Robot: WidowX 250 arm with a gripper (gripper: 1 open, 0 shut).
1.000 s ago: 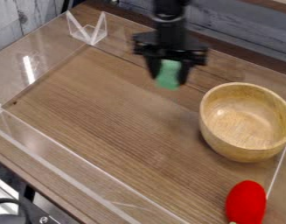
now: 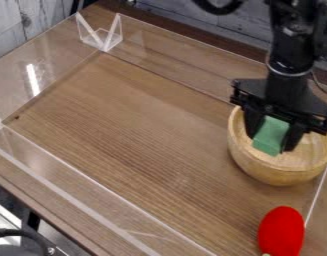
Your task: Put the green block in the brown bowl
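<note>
The green block (image 2: 270, 136) is between the fingers of my black gripper (image 2: 271, 130), which is shut on it. Both are over the brown bowl (image 2: 275, 176) at the right of the camera view. The block appears against the bowl's inside; whether it touches the bowl I cannot tell. The gripper and arm cover the bowl's far rim.
A red egg-shaped object (image 2: 281, 232) lies near the front right, below the bowl. A clear plastic piece (image 2: 100, 33) stands at the far left corner. The wooden tray floor (image 2: 126, 130) is bare across the middle and left, bounded by low walls.
My gripper has carried the green block from the middle back of the tray to the right and nearer the camera, and it is now over the bowl. The bowl and red object have stayed put.
</note>
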